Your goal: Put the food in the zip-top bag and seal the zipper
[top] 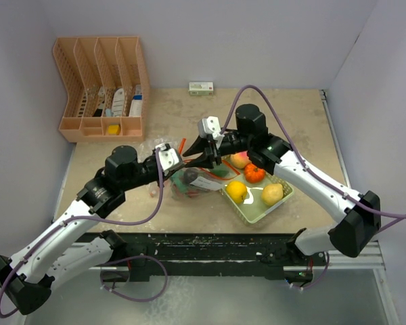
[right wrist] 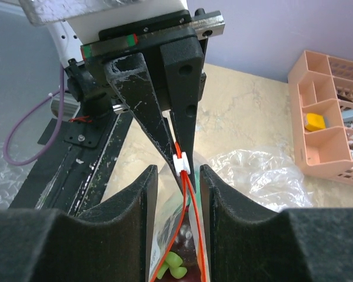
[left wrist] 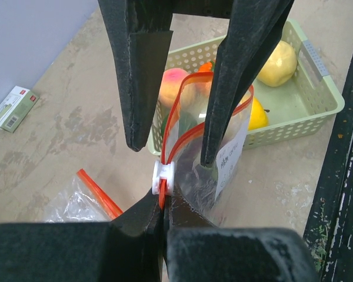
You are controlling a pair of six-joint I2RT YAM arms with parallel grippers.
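The clear zip top bag (left wrist: 194, 176) stands with its orange-rimmed mouth gaping. A white slider (left wrist: 163, 177) sits at one end of its zipper. Just behind the slider, my left gripper is shut on the zipper end. My right gripper is open, its fingers apart on either side of the slider and zipper without pinching them. Inside the bag are a green lumpy food piece (right wrist: 174, 264) and a dark round one (top: 189, 176), partly hidden by film and glare.
Right of the bag, a green basket (top: 257, 217) holds a lemon (top: 237, 191), a tomato (top: 254, 174) and other fruit. Another clear bag (left wrist: 76, 202) lies flat behind the left gripper. An orange rack (top: 88, 128) and small box (top: 201, 88) stand at the back.
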